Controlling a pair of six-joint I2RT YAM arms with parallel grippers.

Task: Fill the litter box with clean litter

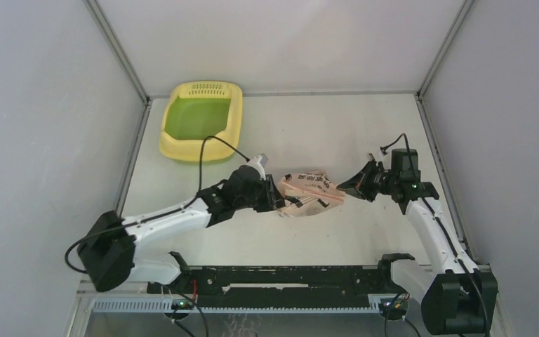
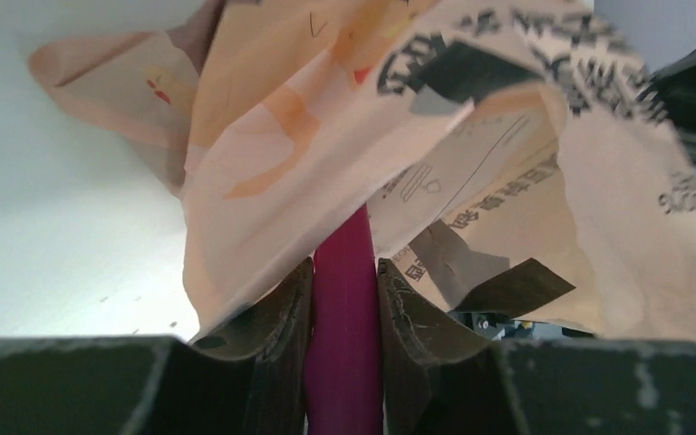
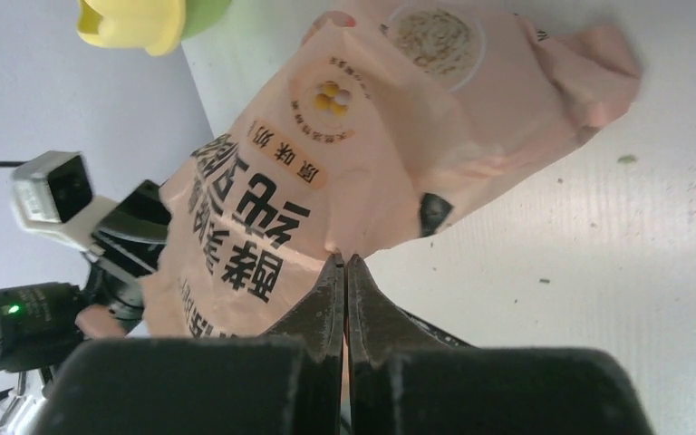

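A pink, printed litter bag (image 1: 310, 194) is stretched between both arms above the middle of the table. My right gripper is shut on the bag's edge, with film pinched at its fingertips. The left gripper is shut on a purple handle (image 2: 345, 313), whose far end runs into the bag's open mouth; what it ends in is hidden. Loose bag film overlaps the left fingers. Inside the mouth only printed lining shows, not the contents. The yellow litter box (image 1: 233, 126) with its green floor stands at the back left, looking empty from the top view.
Small specks lie scattered on the white table (image 3: 598, 272). Back centre of the table is free, and side walls close in both edges.
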